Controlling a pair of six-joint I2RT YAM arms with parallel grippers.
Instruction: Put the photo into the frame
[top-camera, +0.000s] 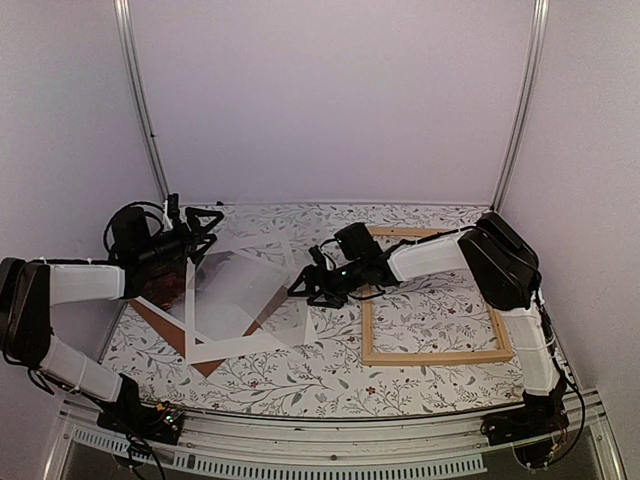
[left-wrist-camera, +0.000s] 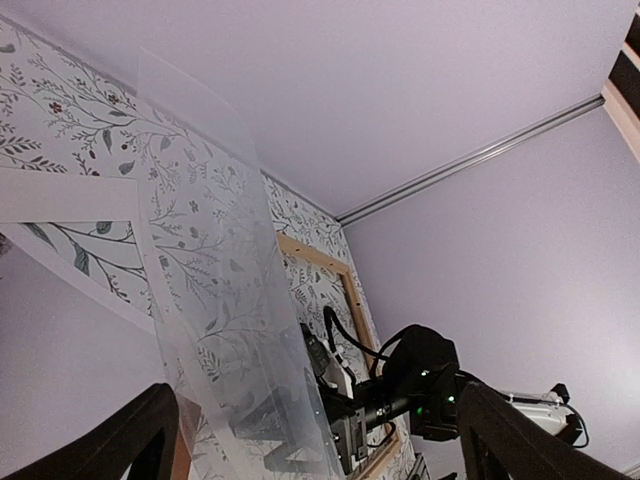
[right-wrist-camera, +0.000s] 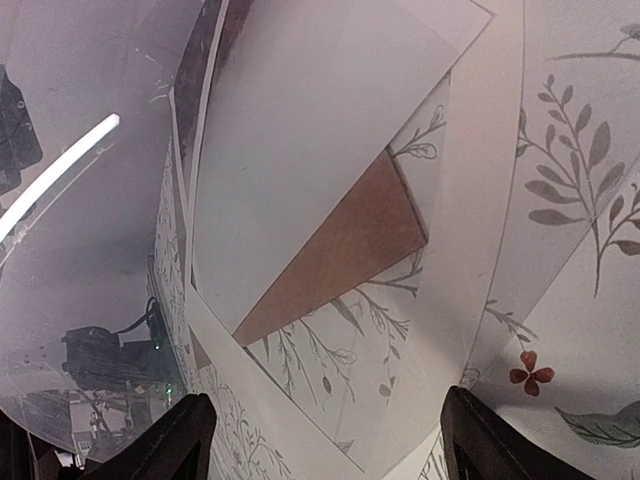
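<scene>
A white mat lies on the left of the table, with a greyish sheet within its border. Brown board shows underneath; which piece is the photo, I cannot tell. One clear sheet rises in a curve near my left gripper, which stands open above the mat's left side. In the left wrist view this sheet passes between the widely spaced fingers. My right gripper is at the mat's right edge, its fingers apart with no visible grip on anything.
On the right lies an empty wooden frame, its upper part crossed by my right arm. Patterned table is bare along the front. Walls enclose the left, right and back.
</scene>
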